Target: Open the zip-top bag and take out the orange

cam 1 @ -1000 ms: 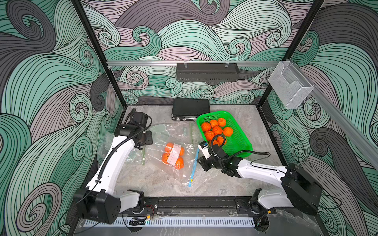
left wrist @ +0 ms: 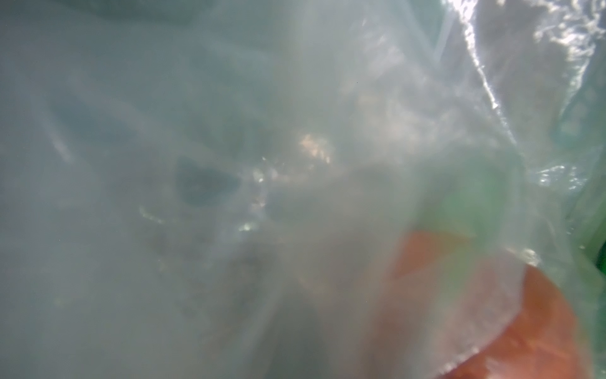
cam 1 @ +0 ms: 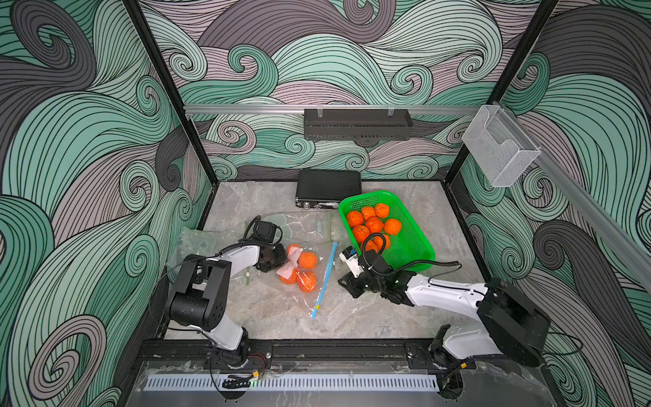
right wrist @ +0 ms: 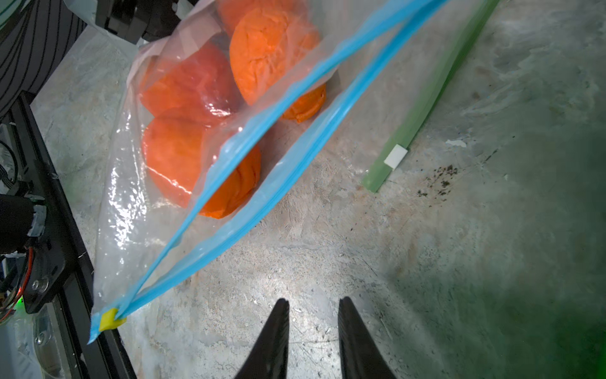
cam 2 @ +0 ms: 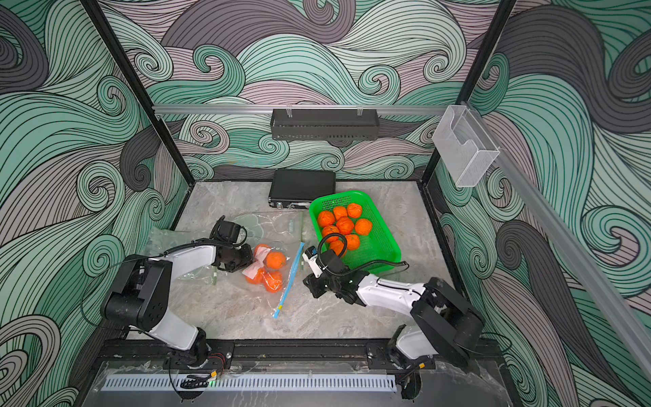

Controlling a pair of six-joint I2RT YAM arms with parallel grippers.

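Note:
A clear zip bag [right wrist: 120,208] holding several oranges [cam 1: 307,259] lies on the table; its blue zip strip [right wrist: 265,206] shows a gap between two bands in the right wrist view. My left gripper [cam 1: 274,261] is down at the bag's left end; clear film fills its wrist view, hiding the fingertips, so I cannot tell whether it grips film. My right gripper is low over bare table just right of the zip strip, shut, with nothing visible between its fingers.
A green basket [cam 1: 413,247] of oranges stands behind my right gripper. A black case [cam 1: 328,184] sits at the back. More empty clear bags [cam 1: 196,244] lie left and behind. The front of the table is fairly clear.
My left gripper has come down and rightward onto the bag. The bag and its zip strip have shifted slightly left, and the white label over the oranges has moved.

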